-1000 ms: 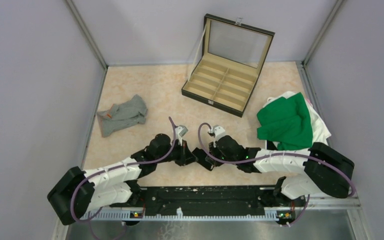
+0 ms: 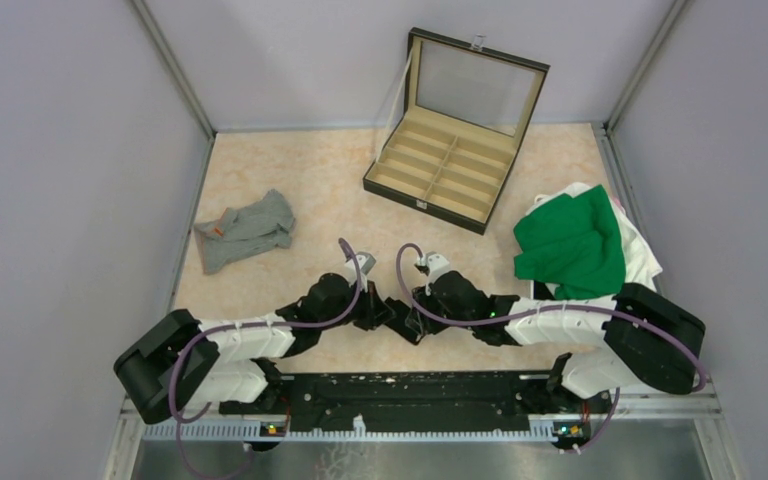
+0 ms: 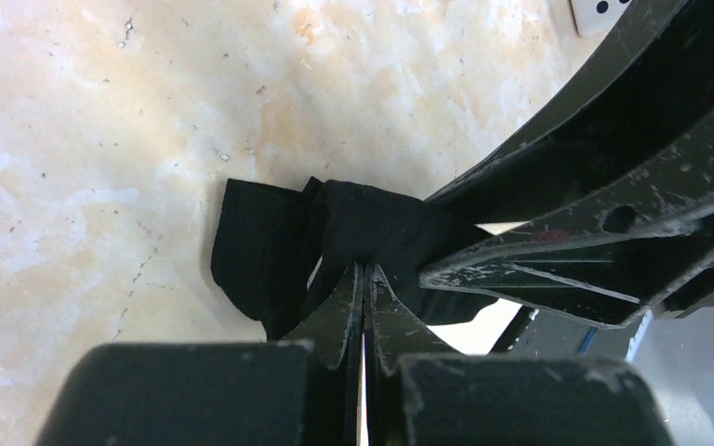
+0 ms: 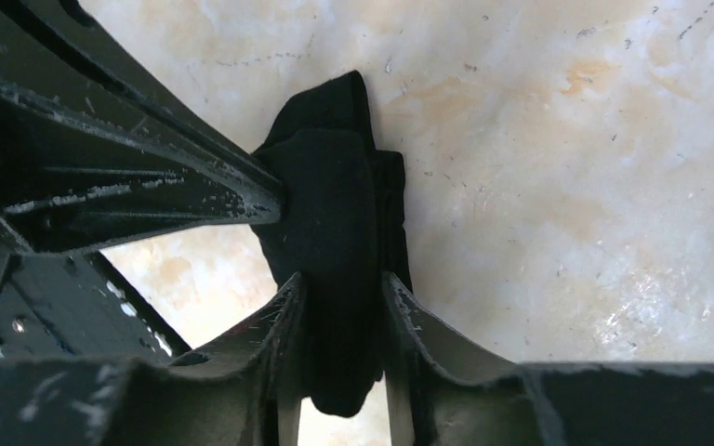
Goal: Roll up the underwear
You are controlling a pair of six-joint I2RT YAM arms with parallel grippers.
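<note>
A small folded bundle of black underwear [image 2: 400, 322] lies at the front middle of the table, between both grippers. My left gripper is shut, its tips at the bundle's edge, nothing clearly between them. My right gripper is part open over the bundle, with the black cloth showing between its fingers; whether it grips it is unclear. In the right wrist view the underwear [image 4: 330, 195] is a narrow strip of stacked folds, touched by the left gripper's tip.
An open compartment case [image 2: 440, 175] stands empty at the back. A grey garment [image 2: 245, 230] lies at the left, a green cloth [image 2: 570, 240] on white ones at the right. The middle behind the grippers is clear.
The left arm's elbow has shifted slightly to the right and its gripper slightly down in the top view. The right arm has barely moved.
</note>
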